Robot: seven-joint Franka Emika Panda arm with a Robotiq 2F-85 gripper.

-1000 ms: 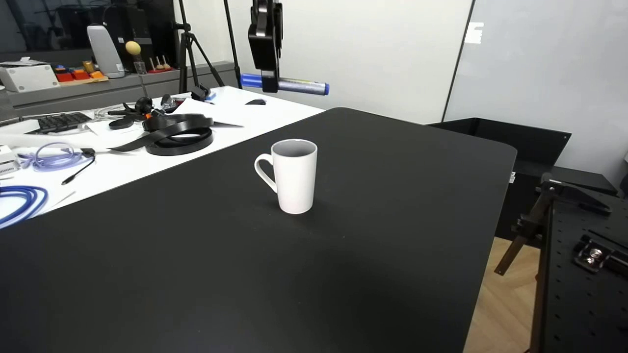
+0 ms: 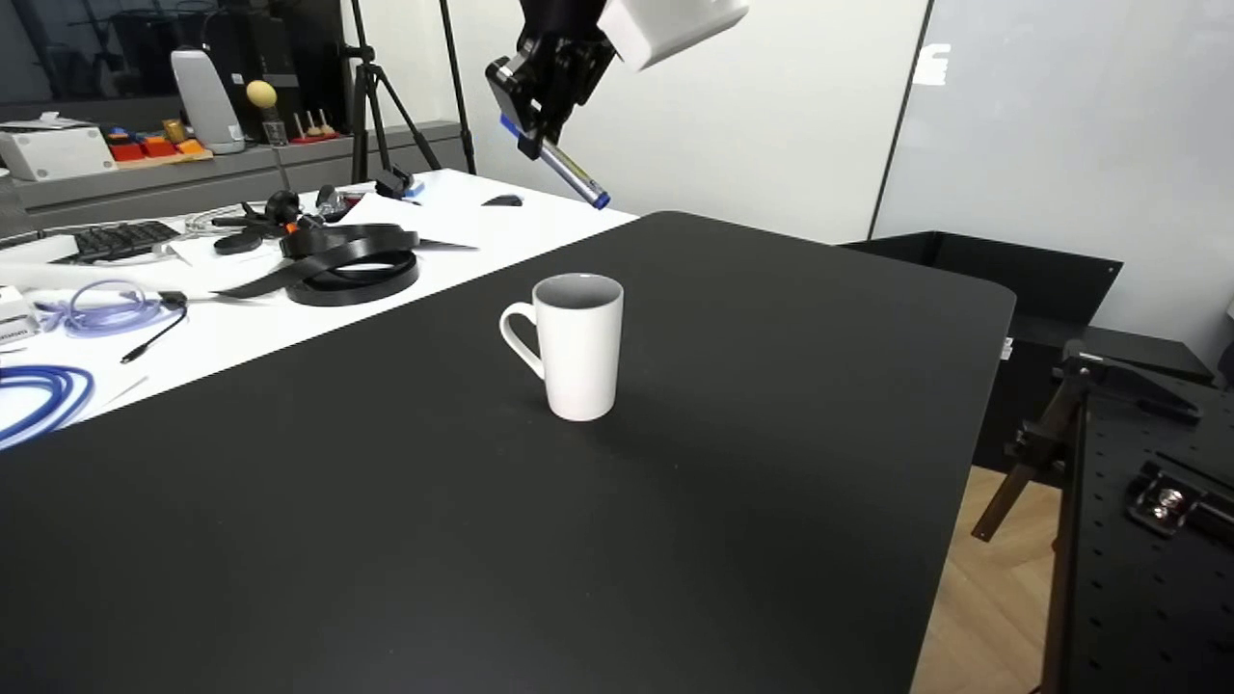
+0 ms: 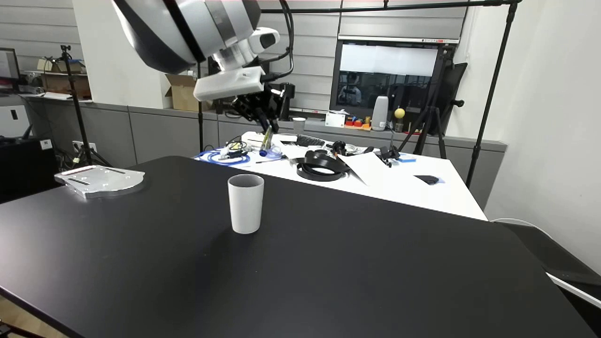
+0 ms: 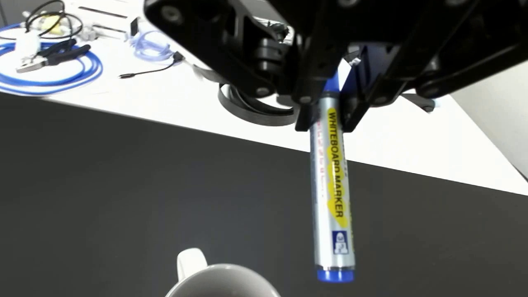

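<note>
A silver whiteboard marker with blue ends (image 4: 332, 188) is clasped near its upper end by my gripper, which is shut on it. In exterior view 1 the gripper (image 2: 539, 129) is high above the table, and the marker (image 2: 575, 175) slants down to the right. On the black table stands an upright white mug (image 2: 581, 349), its handle toward the left in that view. The mug is below the marker and apart from it. Only the rim and handle of the mug (image 4: 225, 282) show at the bottom of the wrist view.
Around the mug the black table (image 2: 740, 555) is bare. A silver metal plate (image 3: 104, 179) lies at the table's far left in exterior view 2. Alongside, a white table (image 3: 389, 186) carries a black strap roll (image 3: 318, 167), blue cable (image 3: 222, 159) and other clutter.
The marker has tipped from nearly level to a steep downward slant, its free end lower and further left. My gripper has tilted with it and risen slightly. The mug has stayed put.
</note>
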